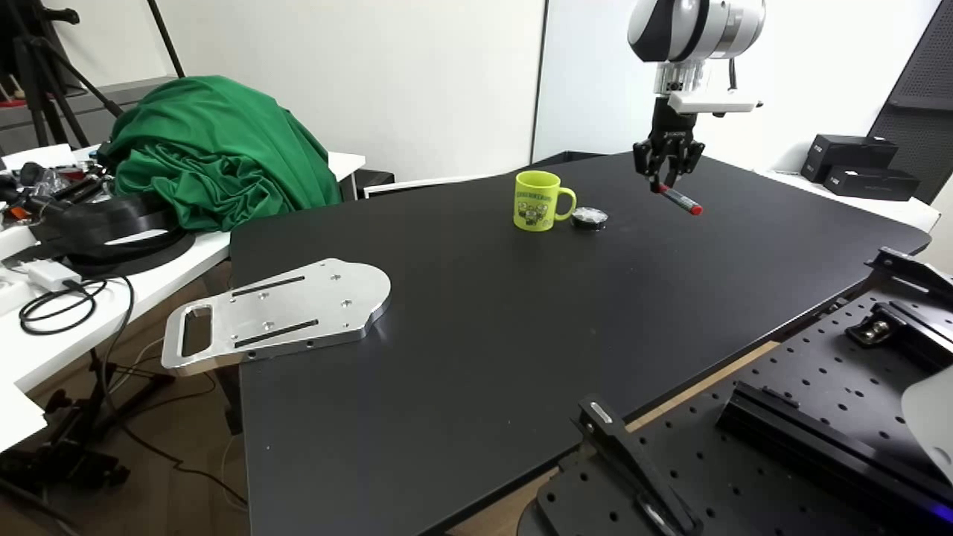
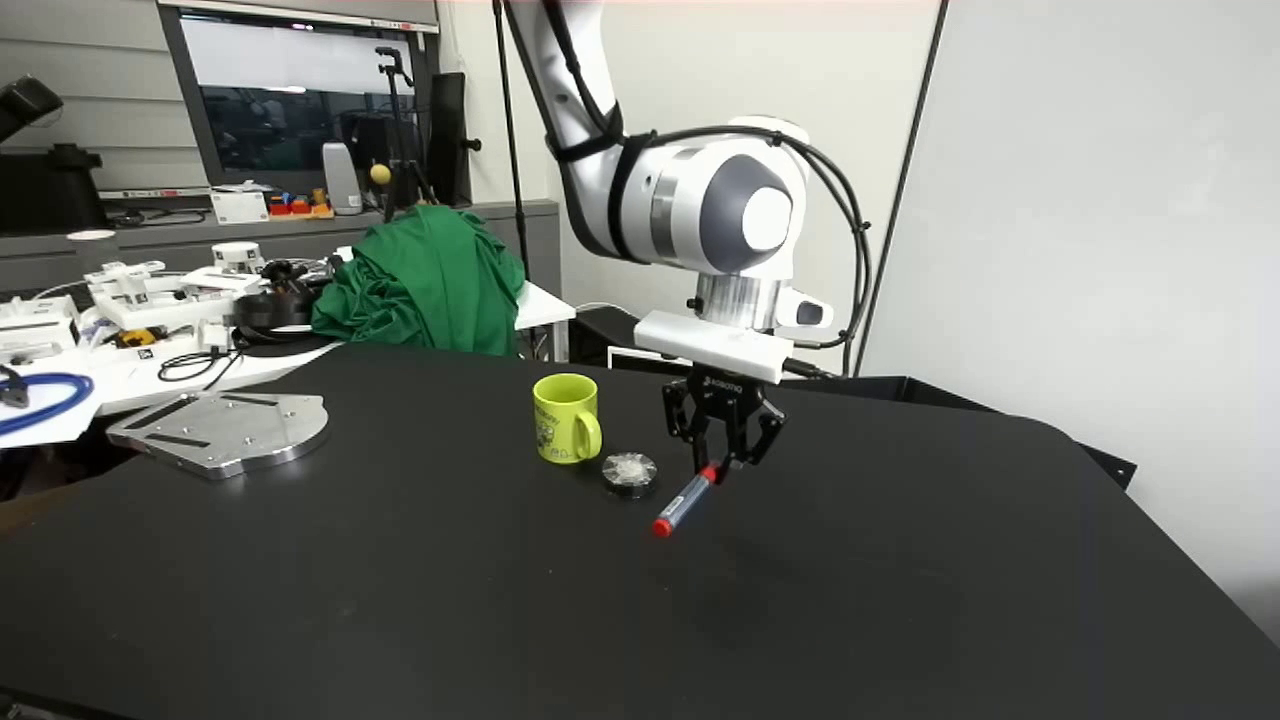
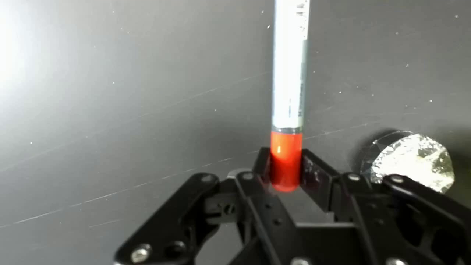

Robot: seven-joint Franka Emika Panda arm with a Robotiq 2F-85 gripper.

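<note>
A marker (image 2: 685, 505) with red ends and a grey, labelled barrel hangs above the black table, held near one end. My gripper is shut on its red end, with one black fingertip against each side in the wrist view. The barrel (image 3: 289, 66) stretches away from the fingers toward the top of that view. In exterior view 1 the gripper (image 1: 663, 186) is raised over the far right part of the table, and the marker (image 1: 680, 200) slants down to the right.
Left of the gripper stand a yellow-green mug (image 1: 536, 202) and a small round black item with a shiny clear top (image 1: 589, 218). A silver metal plate (image 1: 286, 308) lies at the table's left edge. The table's middle and front are bare.
</note>
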